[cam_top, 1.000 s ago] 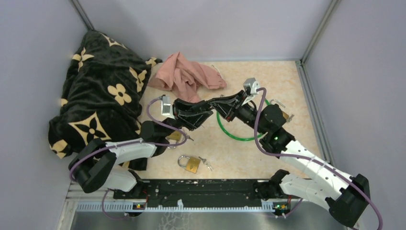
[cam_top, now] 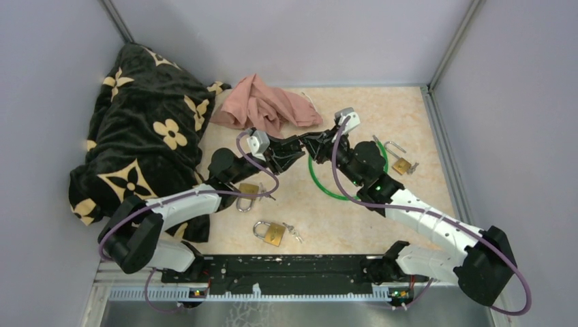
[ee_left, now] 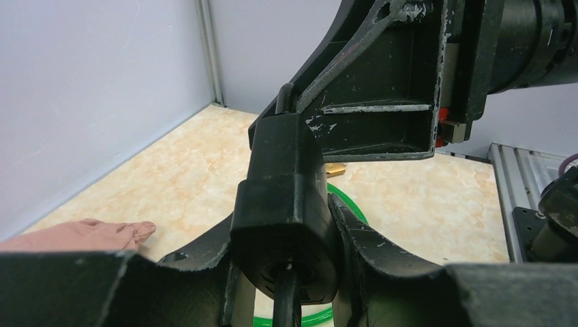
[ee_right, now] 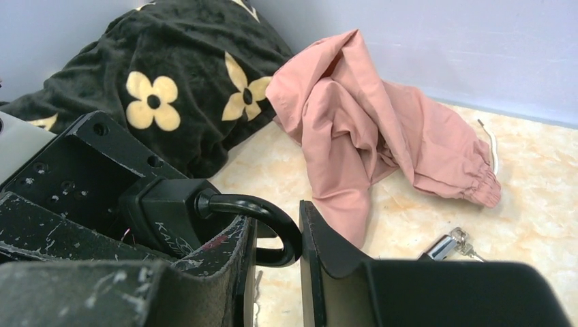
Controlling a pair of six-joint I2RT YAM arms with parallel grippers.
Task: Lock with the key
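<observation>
A black padlock [ee_right: 167,214] with a curved black shackle is raised between the two grippers over the table's middle. In the right wrist view my right gripper is shut on the shackle. The lock's body [ee_left: 283,225] fills the middle of the left wrist view, between the fingers of my left gripper; whether these grip it is unclear. A key in the lock cannot be made out. In the top view, brass padlocks [cam_top: 274,234] and loose keys [cam_top: 294,231] lie on the table.
A green ring [cam_top: 327,190] lies below the grippers. Pink cloth [cam_top: 266,105] lies at the back, a dark patterned cushion [cam_top: 136,136] on the left, and one more padlock [cam_top: 401,164] at the right. The front middle-right of the table is clear.
The right arm's wrist has shifted left and toward the back, and the left wrist has turned and moved slightly right. The grippers still meet at the middle.
</observation>
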